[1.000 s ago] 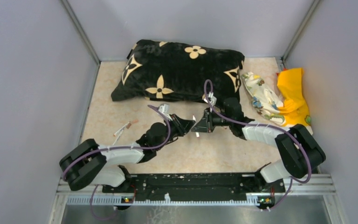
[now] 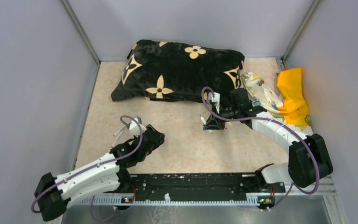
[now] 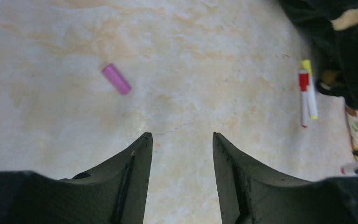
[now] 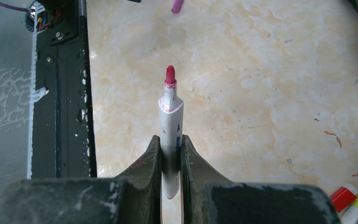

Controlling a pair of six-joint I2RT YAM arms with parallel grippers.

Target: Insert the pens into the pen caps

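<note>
In the right wrist view, my right gripper is shut on a white pen (image 4: 171, 123), whose bare red tip (image 4: 170, 74) points away from the fingers. The top view shows the same pen (image 2: 203, 120) held above the table. My left gripper stands open, its fingers apart and nothing between them. Ahead of it, a small magenta pen cap (image 3: 116, 79) lies loose on the table. A red-capped pen (image 3: 304, 98) and a yellow-ended pen (image 3: 312, 88) lie side by side further right in that view.
White pens (image 2: 119, 131) lie at the table's left, partly hidden by the left arm. A black patterned cushion (image 2: 177, 70) fills the back. Patterned cloth (image 2: 258, 93) and a yellow cloth (image 2: 291, 95) lie at the right. The table's middle is clear.
Both grippers were close together at the middle with the pen between them. The left has drawn back to the left, the right somewhat to the right, keeping the pen.
</note>
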